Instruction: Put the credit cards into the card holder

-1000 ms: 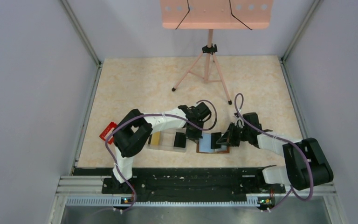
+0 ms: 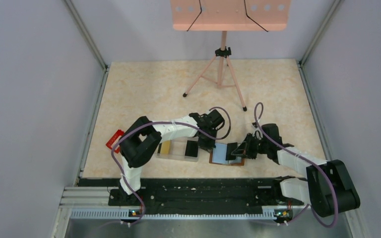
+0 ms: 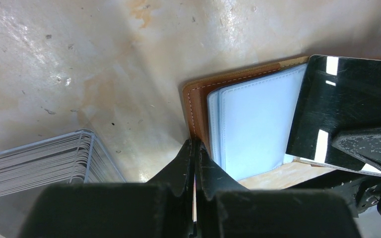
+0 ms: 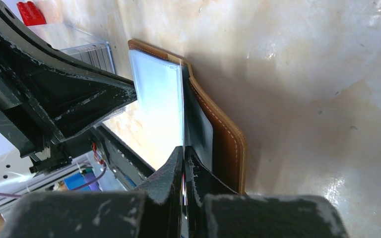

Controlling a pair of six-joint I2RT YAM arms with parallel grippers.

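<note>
In the top view the brown card holder (image 2: 211, 157), with its pale blue inner sleeves (image 2: 219, 153), lies open near the table's front edge. A black card (image 3: 347, 99) overlaps the sleeves' right part in the left wrist view. My right gripper is shut on this card, whose thin edge (image 4: 182, 109) shows edge-on between the fingers. The card's lower end is hidden, so whether it sits in a pocket cannot be told. My left gripper is shut, its tips against the holder's left leather edge (image 3: 191, 106); nothing clear shows between them.
Left of the holder stands a clear box (image 2: 177, 154) with cards on edge, partly under my left arm. A red object (image 2: 114, 139) lies at the far left. A pink stand (image 2: 222, 64) rises at the back. Bare table lies behind the holder.
The right arm has shifted slightly toward the front and right, and the black card has moved a little with it. The left arm has stayed in place.
</note>
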